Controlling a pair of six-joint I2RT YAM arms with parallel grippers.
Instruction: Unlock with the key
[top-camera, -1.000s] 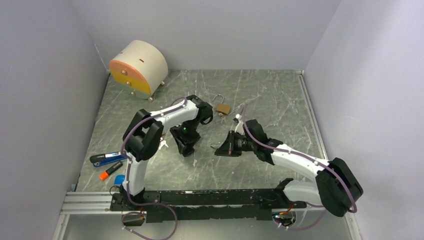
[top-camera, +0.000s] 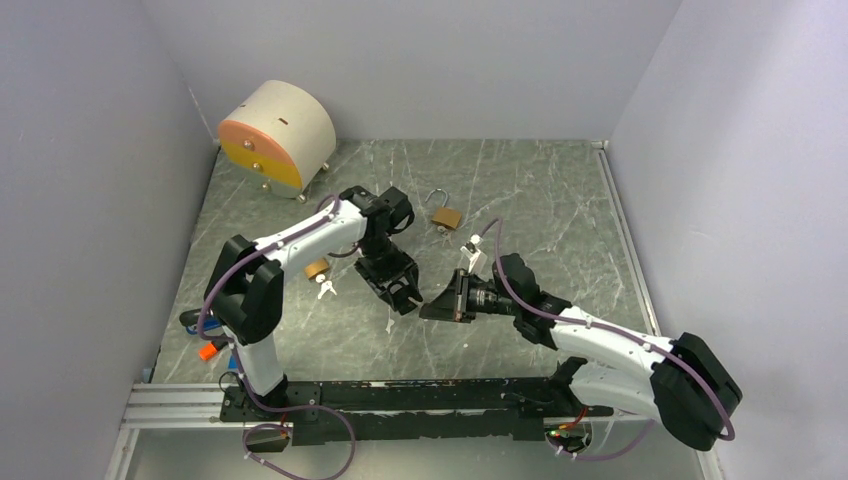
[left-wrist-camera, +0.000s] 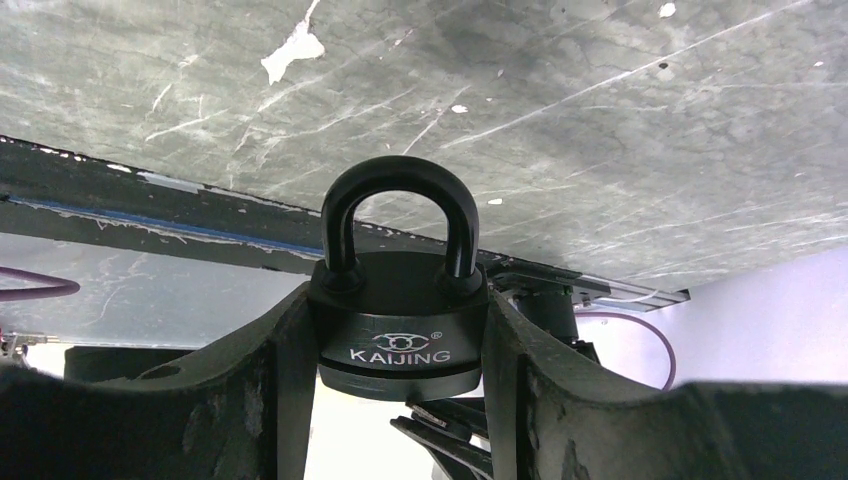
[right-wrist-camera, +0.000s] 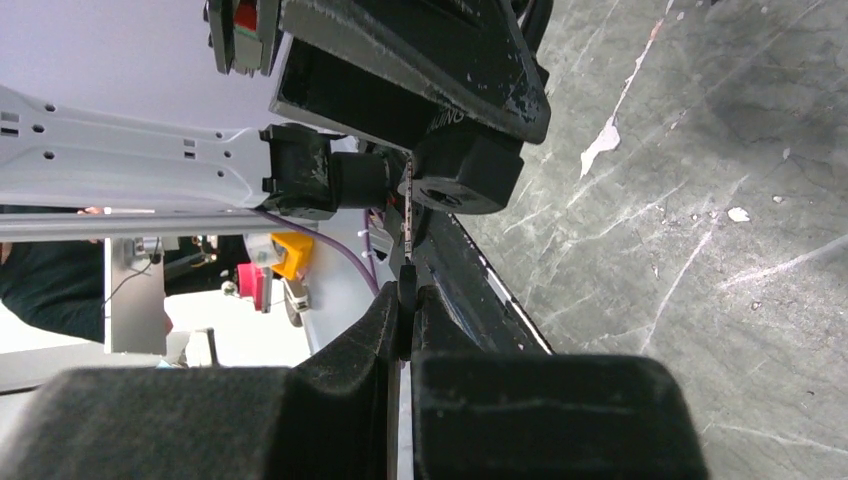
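A black KAIJING padlock (left-wrist-camera: 397, 360), shackle up, is gripped between the fingers of my left gripper, which appears at (top-camera: 398, 292) near the middle of the table. My right gripper (top-camera: 440, 308) is shut on a thin key (right-wrist-camera: 408, 230). In the right wrist view the key's far end is at the left edge of the underside of the padlock (right-wrist-camera: 465, 175), outside the keyhole.
A brass padlock (top-camera: 446, 218) with an open shackle lies behind the grippers. Another padlock (top-camera: 316, 267) with keys (top-camera: 327, 288) lies left, tools (top-camera: 210, 350) at the front left. A colourful drum-shaped box (top-camera: 278, 130) stands back left. The table's right side is clear.
Since a second ago my left gripper has moved right toward the right gripper, which has shifted slightly left and forward.
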